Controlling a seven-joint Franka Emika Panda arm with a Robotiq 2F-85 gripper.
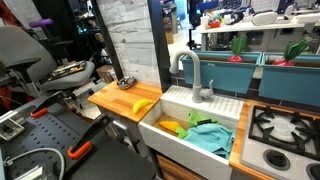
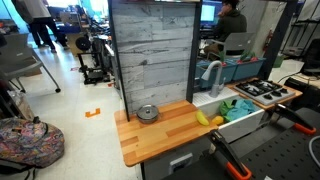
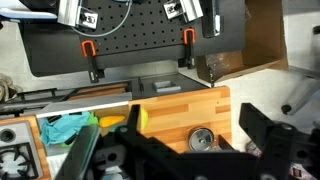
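In the wrist view my gripper shows as two dark fingers at the bottom, spread wide apart. Nothing is held between them; wooden counter and a metal bowl appear below in the gap. A yellow banana-like item lies on the counter left of the sink. Inside the sink are a blue-green cloth, an orange item and something green. In exterior view 1 the bowl rests toward the counter's back left. Neither exterior view shows the gripper.
A tall faucet rises behind the sink. To the right is a stove. A grey wooden wall panel stands behind the counter. The black table carries clamps with orange parts. Bare counter surrounds the bowl.
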